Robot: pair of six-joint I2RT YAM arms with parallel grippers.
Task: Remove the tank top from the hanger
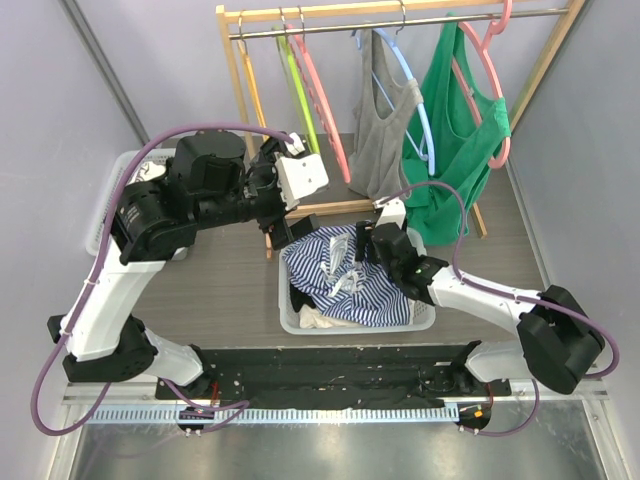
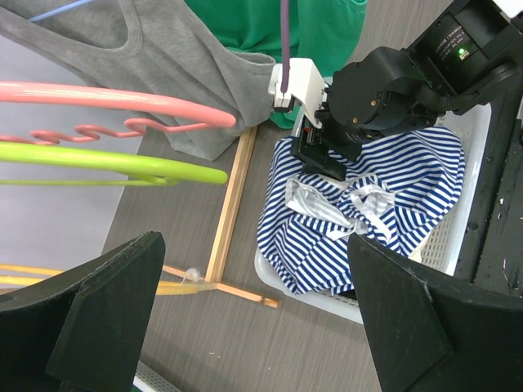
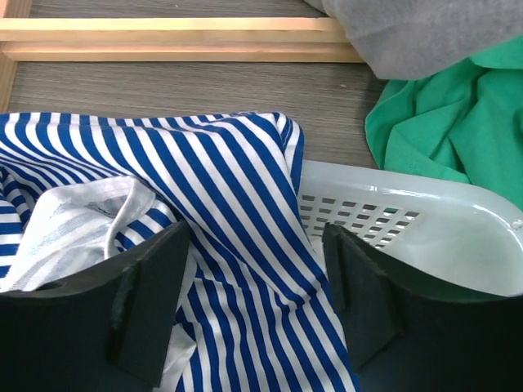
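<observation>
A grey tank top (image 1: 375,130) hangs on a blue hanger (image 1: 420,110), a green one (image 1: 440,200) on a pink hanger at the right. My left gripper (image 1: 300,225) is raised left of them, open and empty, with pink and lime hangers ahead of it in the left wrist view. My right gripper (image 1: 370,235) is low over a blue-and-white striped garment (image 3: 221,188) in a white bin (image 3: 441,220), its fingers apart around the striped fabric; contact is unclear. The grey top's lower edge (image 3: 417,33) appears just beyond.
A wooden rack with a metal rail (image 1: 320,28) spans the back, holding several bare hangers at left. Another white basket (image 1: 105,210) sits at the left. Grey floor shows between rack and bins.
</observation>
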